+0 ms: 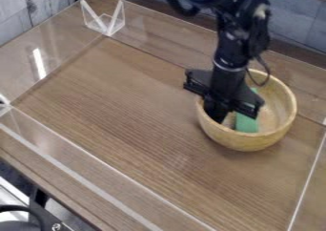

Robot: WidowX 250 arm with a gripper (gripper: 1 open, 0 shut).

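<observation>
My black gripper [219, 105] reaches down from the top into the left side of a wooden bowl [261, 139]. A green object [246, 123] lies in the bowl, partly behind the gripper. The fingertips are dark and overlap the bowl's near-left rim, so whether anything is between them is hard to see.
A white wire-like holder [105, 15] stands at the back left. The wooden table [102, 130] is otherwise clear across its left and front. Dark cables lie at the lower left corner.
</observation>
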